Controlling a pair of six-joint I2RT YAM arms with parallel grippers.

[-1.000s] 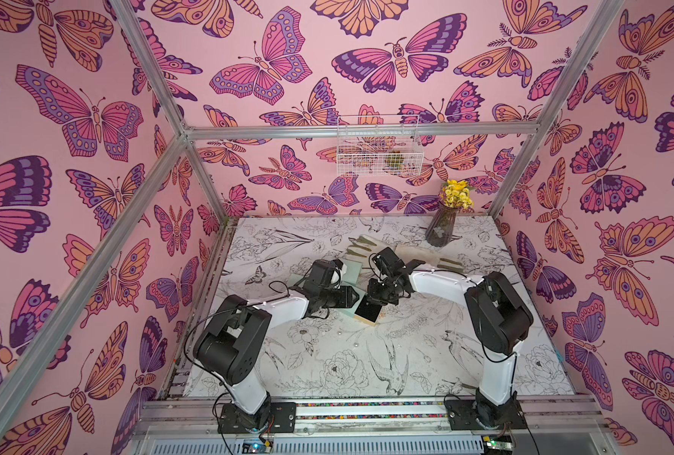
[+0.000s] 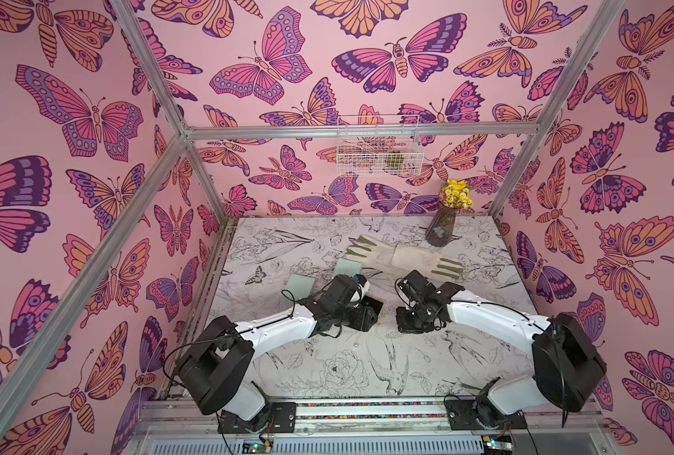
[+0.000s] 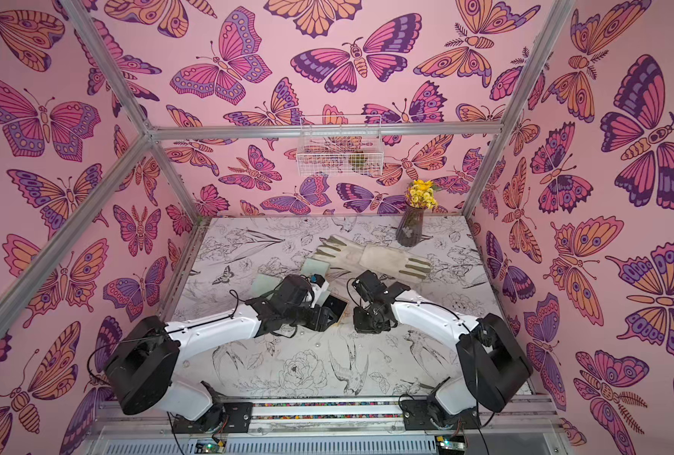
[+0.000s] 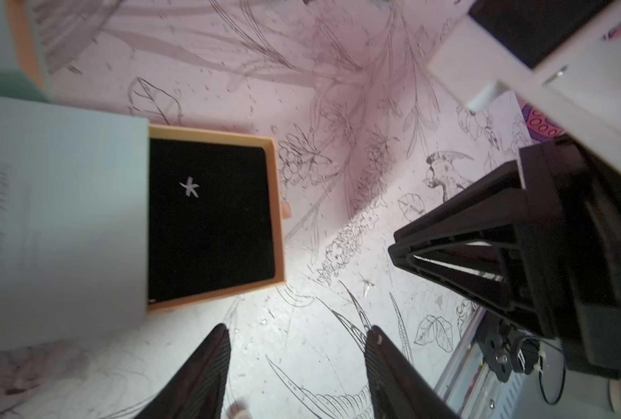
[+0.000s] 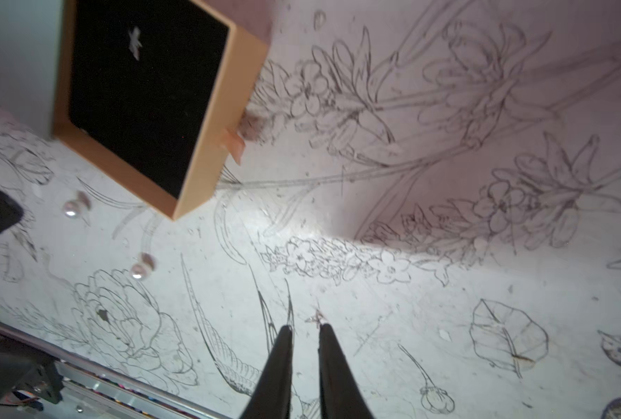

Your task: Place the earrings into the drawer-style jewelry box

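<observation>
The jewelry box [image 4: 52, 223] has a pale lid and a drawer pulled out, its black lining [image 4: 212, 216] framed in peach. On that lining lies a small star-shaped earring [image 4: 189, 186]. Two pearl-like earrings [image 5: 76, 206] rest on the table by the drawer's near side. A second small star-shaped piece [image 5: 315, 317] lies on the table, just beyond the tips of my right gripper, which is slightly open and empty. My left gripper stands open above the table beside the drawer, and nothing shows held in it.
Pale green squares [image 2: 299, 286] lie behind the left arm. Farther back are gloves [image 2: 401, 258] and a vase of yellow flowers [image 2: 443, 223]. Both arms are close together near the drawer. The front right of the table is clear.
The right gripper has moved off the drawer, to the right and toward the front. The left gripper has shifted right and forward, to the drawer's near side.
</observation>
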